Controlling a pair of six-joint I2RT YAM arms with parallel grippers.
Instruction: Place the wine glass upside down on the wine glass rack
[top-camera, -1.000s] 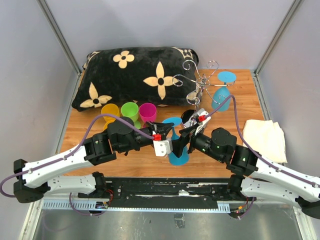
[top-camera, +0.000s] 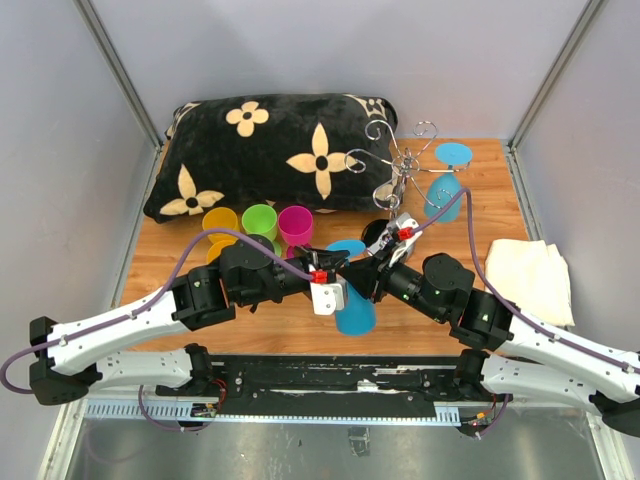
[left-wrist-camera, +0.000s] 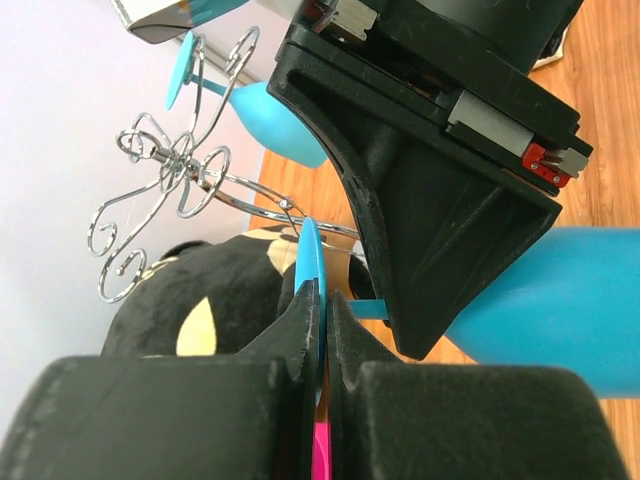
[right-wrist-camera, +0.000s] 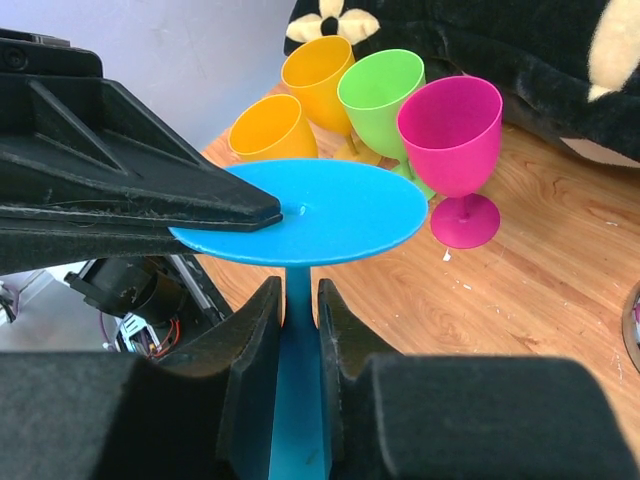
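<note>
The blue wine glass (top-camera: 356, 315) is held upside down above the table's front middle, bowl low and flat base (right-wrist-camera: 340, 205) on top. My left gripper is shut on the thin rim of that base, one finger above and one below in the right wrist view. Around the stem just under the base, my right gripper is shut, the stem between its fingers. At the back right stands the silver wine glass rack (top-camera: 405, 170) with curled wire arms. Another blue glass (top-camera: 441, 195) hangs upside down from its right side.
Upright yellow, green and pink cups (top-camera: 296, 225) stand left of the held glass. Behind them lies a black flowered cushion (top-camera: 275, 150), reaching close to the rack. A folded cream cloth (top-camera: 528, 280) is on the right.
My right gripper's fingers have closed in on the stem, which showed more openly before. The left gripper has shifted slightly right and down, and the glass a little down with it.
</note>
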